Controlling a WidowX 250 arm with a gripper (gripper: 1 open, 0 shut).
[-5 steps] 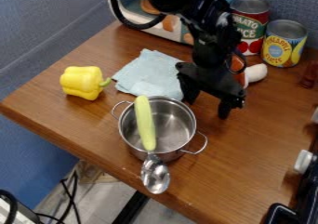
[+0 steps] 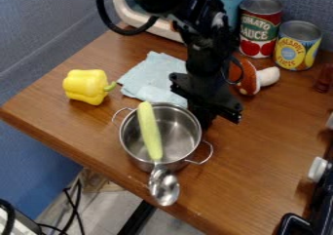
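My black gripper hangs low just right of a steel pot, over the wood near the light blue cloth; whether its fingers are open cannot be told. A yellow corn cob or similar long item stands tilted in the pot, and a steel spoon leans over the pot's front rim. A yellow pepper lies at the left. An orange and white mushroom toy sits behind my gripper, partly hidden.
A tomato can and a yellow can stand at the back right. A small dark red bottle is at the right edge. The front right of the table is clear.
My gripper has shifted slightly to the left, covering more of the cloth's right side. The pot has shifted slightly to the left, and the spoon on it has moved a little too; the other things look unchanged.
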